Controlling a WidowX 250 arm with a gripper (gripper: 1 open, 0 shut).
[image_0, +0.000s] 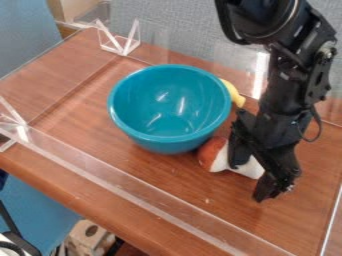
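My gripper (262, 164) is low over the wooden table at the right, its fingers around a white object (230, 163) with a red-orange end (211, 152). The fingers partly hide it, and whether they grip it is unclear. A blue bowl (166, 105) stands just to its left. A yellow object (234, 93) shows behind the bowl's right side.
Clear plastic brackets stand at the back left (119, 37) and left edge (11, 125). A grey wall runs along the back. Open tabletop lies left of the bowl and in front of it.
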